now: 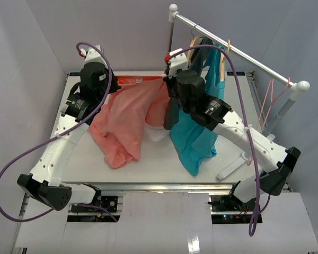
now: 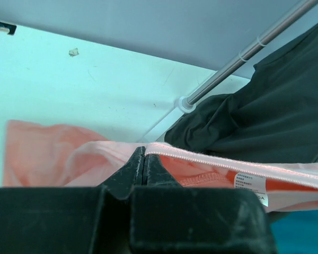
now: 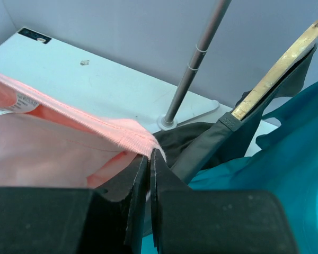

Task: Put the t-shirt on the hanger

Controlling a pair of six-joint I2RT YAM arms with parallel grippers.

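Observation:
The salmon-pink t shirt [image 1: 122,121] is stretched between both raised grippers, its lower part reaching down over the table. My left gripper is shut on the neckline's pink edge, near a white label [image 2: 250,184]. My right gripper is shut on the other end of that edge. A dark garment [image 3: 188,140] and a teal garment [image 1: 196,137] hang on wooden hangers [image 3: 275,71] from the rail [image 1: 228,46], just behind and right of the right gripper.
The white table [image 1: 79,164] is bare at its front left and back left. The rack's right post [image 1: 278,114] stands at the right, with pink hangers [image 1: 273,98] on the rail.

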